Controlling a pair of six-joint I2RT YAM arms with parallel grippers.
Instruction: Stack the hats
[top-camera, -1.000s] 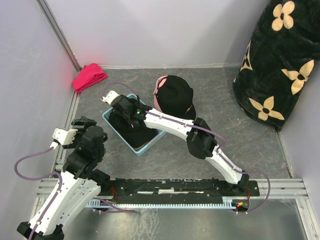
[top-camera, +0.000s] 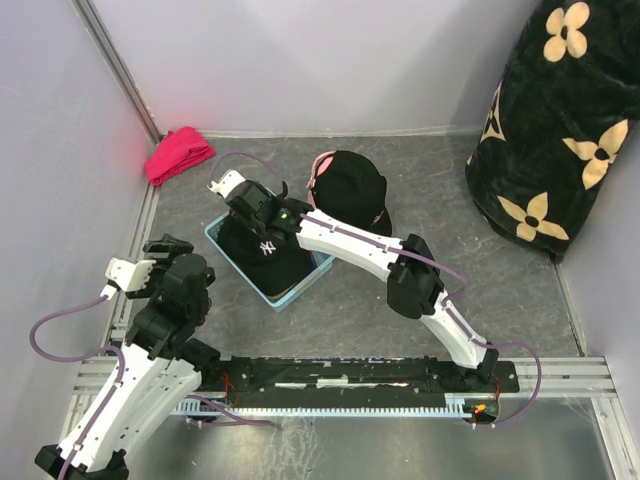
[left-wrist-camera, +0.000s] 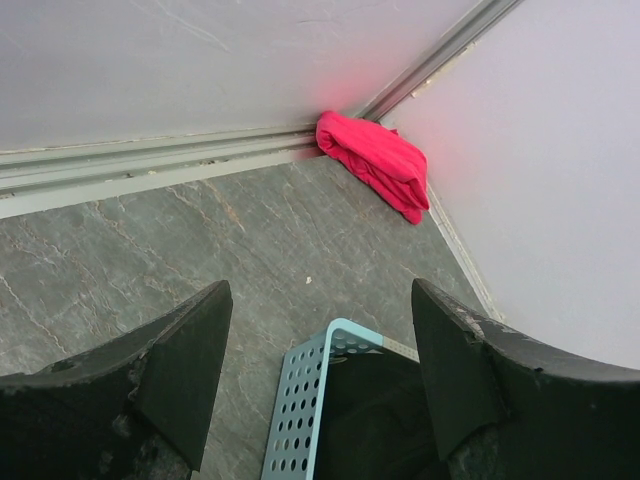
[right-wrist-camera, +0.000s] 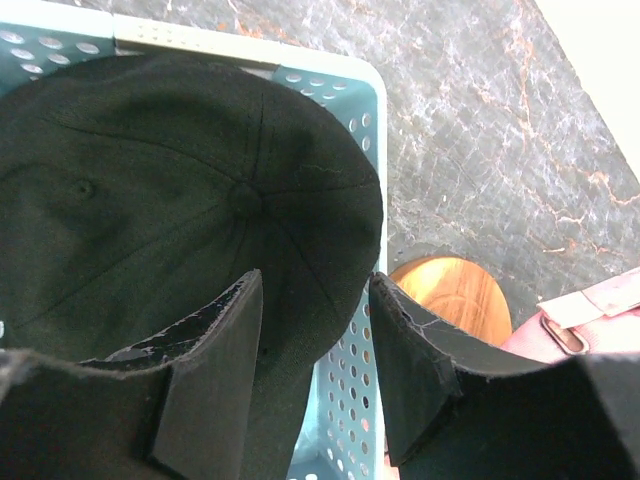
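Observation:
A black cap (top-camera: 268, 260) with a white logo lies in a light-blue perforated basket (top-camera: 277, 302), seen close in the right wrist view as a crowned black hat (right-wrist-camera: 160, 200). A second black hat (top-camera: 352, 188) with a pink strap sits right of the basket. My right gripper is open over the hat in the basket, at its right side, nothing clearly between the fingers. My left gripper stands open at the left, outside the basket, nothing between its fingers.
A red folded cloth (top-camera: 178, 155) lies in the back-left corner. A large dark flowered cushion (top-camera: 535, 170) fills the back right. A round wooden piece (right-wrist-camera: 455, 290) shows beside the basket. Grey floor is clear at the front right.
My right arm has shifted slightly up and to the right over the basket since a second ago. The left arm has stayed still.

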